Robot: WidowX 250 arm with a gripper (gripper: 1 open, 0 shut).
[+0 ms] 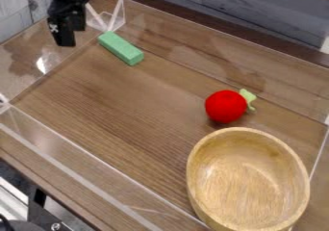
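Note:
My gripper (67,31) is at the upper left of the camera view, its dark fingers apart and open. A green block (119,49) lies on the wooden table a little to its right. A red tomato (225,106) with a green stem sits at the right of the table. A round tan bowl (248,182) is at the lower right.
A blue-grey edge (257,4) borders the table at the back. The middle and lower left of the table (115,139) are clear.

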